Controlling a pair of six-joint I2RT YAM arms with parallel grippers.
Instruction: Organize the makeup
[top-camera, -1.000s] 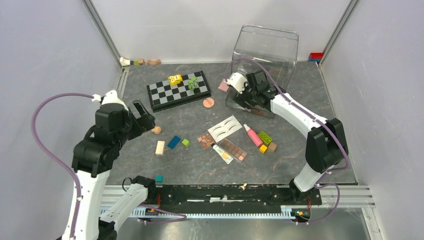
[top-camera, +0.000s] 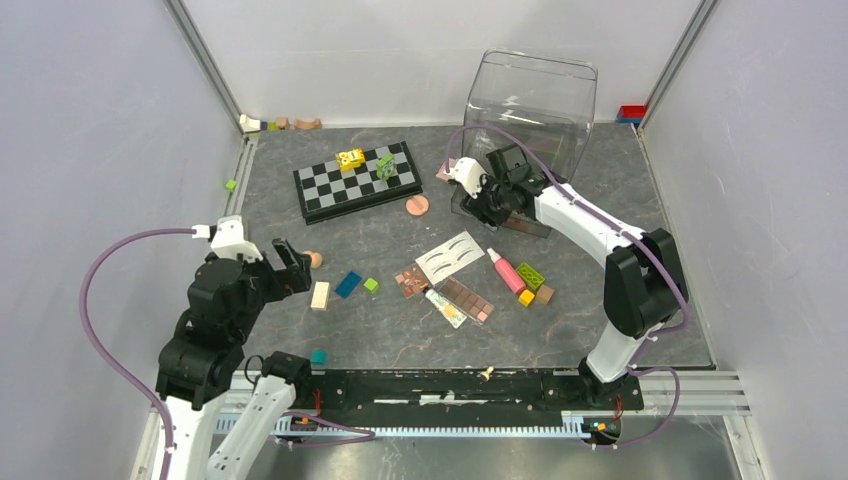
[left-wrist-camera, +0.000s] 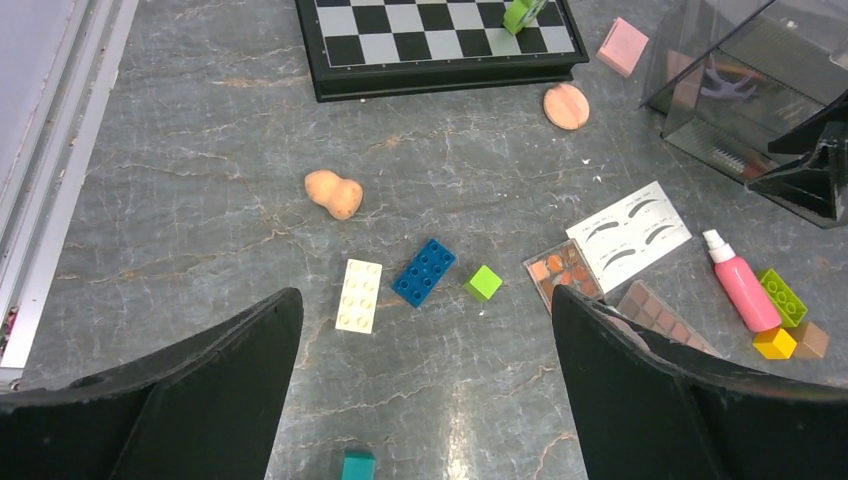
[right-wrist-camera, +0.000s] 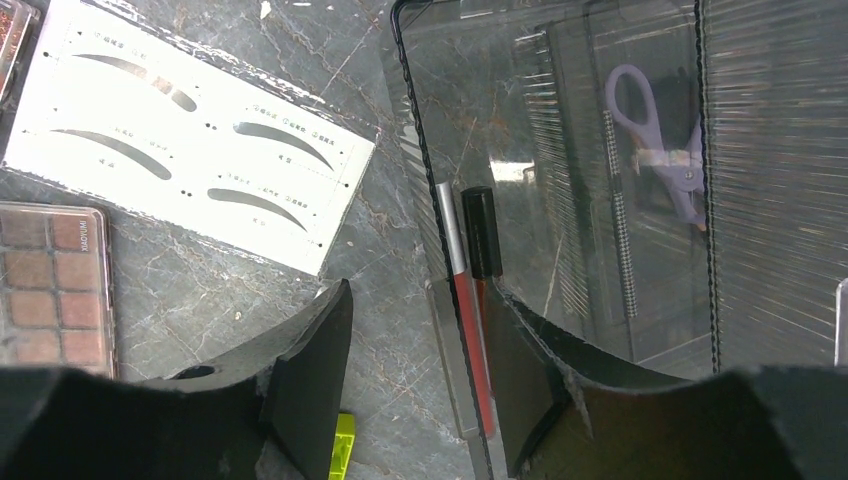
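Observation:
The clear organizer box (top-camera: 530, 90) stands at the back right, lid raised, holding purple scissors (right-wrist-camera: 680, 190), a black tube (right-wrist-camera: 482, 225) and a red-and-silver stick (right-wrist-camera: 465, 330). My right gripper is over its front edge, fingers apart, that edge and the red-and-silver stick visible between them. My left gripper hangs open over the left of the table. Mid-table lie the eyebrow stencil sheet (top-camera: 449, 255), orange palette (left-wrist-camera: 562, 270), brown palette (top-camera: 466, 298), cream tube (top-camera: 445, 307) and pink bottle (top-camera: 507, 270). A round puff (left-wrist-camera: 566, 106) and pink square sponge (left-wrist-camera: 622, 46) lie left of the box.
A chessboard (top-camera: 335, 185) with toys sits at the back left. A peanut-shaped sponge (left-wrist-camera: 333, 195), white brick (left-wrist-camera: 357, 296), blue brick (left-wrist-camera: 424, 273) and small cubes are scattered on the left. More blocks lie beside the pink bottle. The front middle is mostly clear.
My left gripper and arm have moved slightly right and toward the front of the table. My right arm has shifted only slightly at the box's front.

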